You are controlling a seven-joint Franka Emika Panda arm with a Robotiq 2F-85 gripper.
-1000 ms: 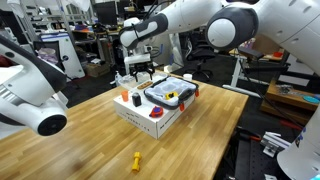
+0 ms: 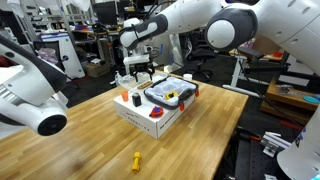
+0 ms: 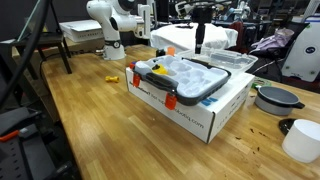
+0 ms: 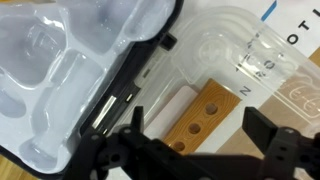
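My gripper stands open in the wrist view, its two dark fingers spread with nothing held between them. Beneath it lies a wooden block with several round holes [image 4: 216, 102], inside a clear plastic container [image 4: 240, 28]. A pale strip [image 4: 172, 112] runs along the block's side. In the second exterior view the gripper [image 3: 198, 42] hangs over the far side of the white box [image 3: 190, 112]. A grey compartment tray [image 3: 212, 79] with dark edges and red clips rests on the near side of that box. A small yellow thing [image 3: 159, 70] sits at the tray.
A grey pot [image 3: 278, 101] and a white cup [image 3: 302, 141] stand beside the box. Small orange [image 2: 125, 96], black [image 2: 137, 100] and red-blue [image 2: 156, 113] items sit at the box's end. A yellow object [image 2: 136, 161] lies on the otherwise clear near table.
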